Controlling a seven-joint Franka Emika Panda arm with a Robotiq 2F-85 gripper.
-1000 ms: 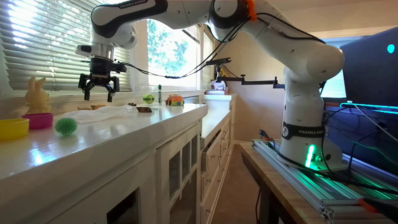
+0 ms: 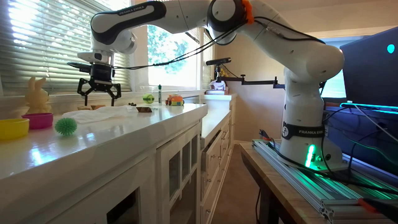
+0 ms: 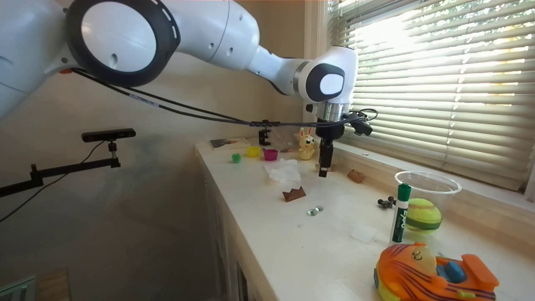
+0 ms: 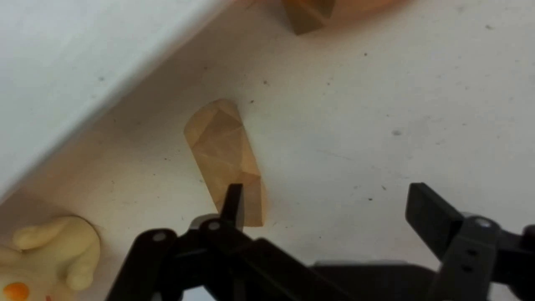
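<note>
My gripper [image 2: 99,105] points down above the white counter, close to the window side, its two fingers spread with nothing between them. In the wrist view a tan faceted block [image 4: 219,143] lies on the counter. Its lower end is partly covered by the left finger [image 4: 232,203]; bare counter shows through most of the gap. Part of a second brown block [image 4: 309,15] is cut off by the top edge. Exterior view 2 has a brown block [image 3: 356,175] by the sill and a jagged brown piece [image 3: 294,194] nearer the front edge.
A rabbit figure [image 3: 306,144], a pink cup [image 3: 270,154], a yellow cup [image 3: 253,151], a green spiky ball [image 3: 236,158] and white cloth [image 3: 284,171] lie around. Nearer exterior camera 2 stand a marker [image 3: 400,215], a clear cup [image 3: 427,181] holding a ball, and an orange toy [image 3: 434,276].
The gripper has turned about its vertical axis, swinging its mounted camera to the other side. Its fingertips are slightly lower and now face exterior view 1 more broadly. Counter objects look unmoved.
</note>
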